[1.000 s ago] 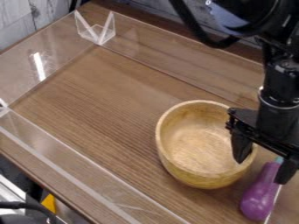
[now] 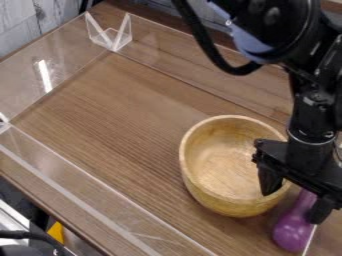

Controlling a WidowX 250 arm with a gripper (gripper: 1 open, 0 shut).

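Observation:
A purple eggplant [image 2: 291, 232] lies at the lower right, just outside a tan wooden bowl [image 2: 205, 185]. My black gripper [image 2: 291, 194] is low over the eggplant's upper end at the bowl's right side, its fingers partly covering it. I cannot tell whether the fingers are touching or holding the eggplant.
The wooden table is clear to the left and behind the bowl. A clear plastic holder [image 2: 110, 30] stands at the back left. The table's edge runs along the lower left, with cables at the bottom.
The gripper has moved down a little onto the upper end of the eggplant. The bowl and eggplant look almost unmoved.

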